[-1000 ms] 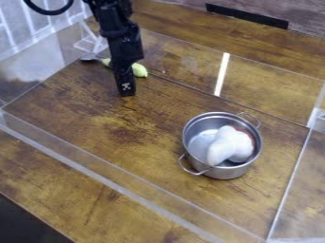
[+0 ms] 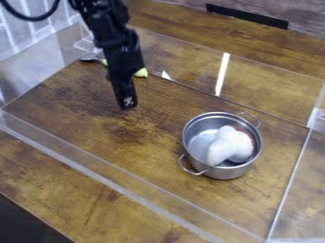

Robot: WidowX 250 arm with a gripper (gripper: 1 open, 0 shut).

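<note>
My black gripper (image 2: 125, 100) points down over the upper left of the wooden table, shut, with nothing visible between its fingers. Behind it, partly covered by the arm, lie a pale green object (image 2: 140, 72) and a metal utensil (image 2: 89, 60), too small to tell exactly. At the right stands a steel pot (image 2: 222, 169) with two handles, holding white rounded objects (image 2: 219, 143) and something reddish.
Clear plastic walls border the wooden surface (image 2: 95, 152) on several sides. The middle and lower left are bare. A dark slot (image 2: 248, 16) is at the back right.
My gripper has moved a little toward the front, lower in the view, over the last second. The pot and its contents have not moved.
</note>
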